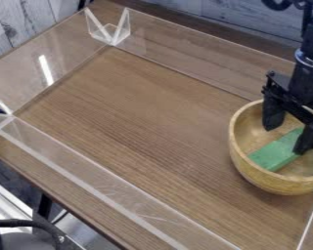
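Note:
My black gripper [289, 111] comes in from the upper right and reaches down into a tan round bowl [245, 171] at the right side. Inside the bowl lies a green oblong object [272, 153], just below the fingers, which stand open. The fingertips are over the bowl near the green object; whether they touch it I cannot tell.
The wooden tabletop [120, 127] is mostly bare to the left and in the middle. A clear plastic piece [109, 29] stands at the back left. Dark cables lie at the bottom left edge.

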